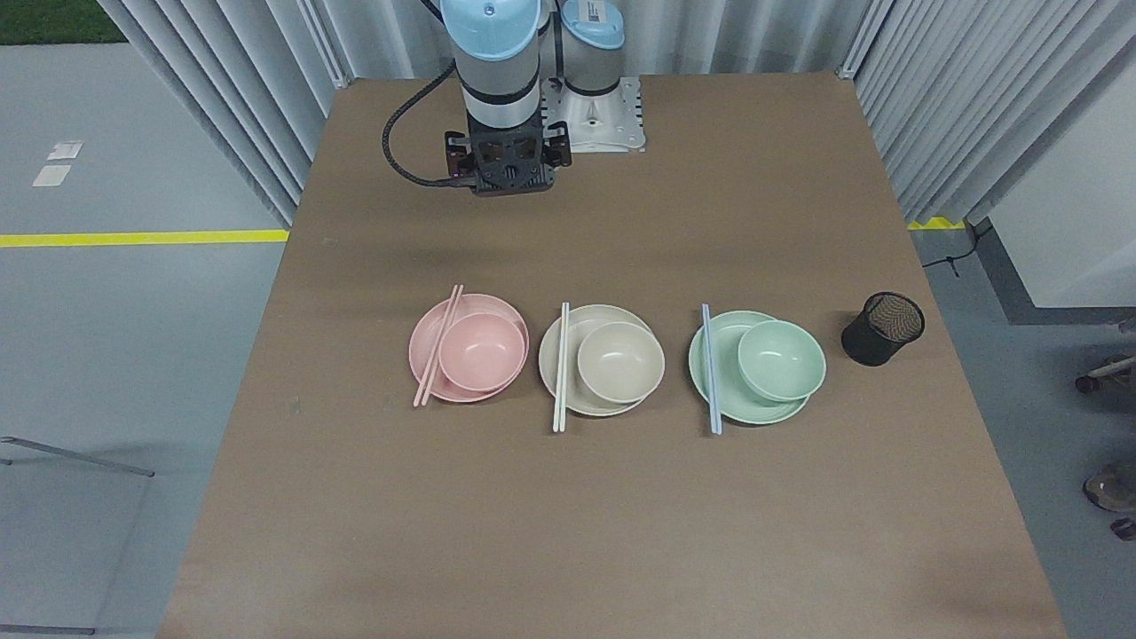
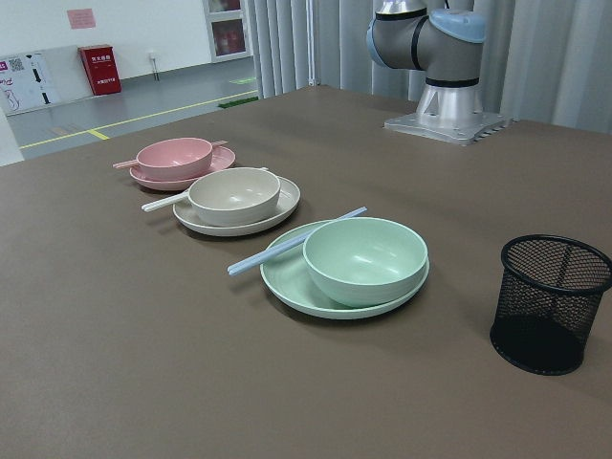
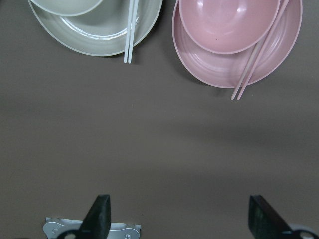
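Observation:
Three place settings stand in a row: a pink bowl (image 1: 481,351) on a pink plate (image 1: 457,394) with pink chopsticks (image 1: 437,346); a cream bowl (image 1: 620,362) on its plate (image 1: 593,408) with white chopsticks (image 1: 561,367); a mint bowl (image 1: 782,360) on its plate (image 1: 750,412) with pale blue chopsticks (image 1: 713,368). A black mesh cup (image 1: 881,328) stands to their right. My gripper is open with nothing between its fingers, over bare table behind the settings, as the wrist view shows.
The brown table (image 1: 596,532) is clear in front of the settings and between them and the arm base (image 1: 603,119). A curtain hangs behind the arm; a cable loops beside the arm in the front view.

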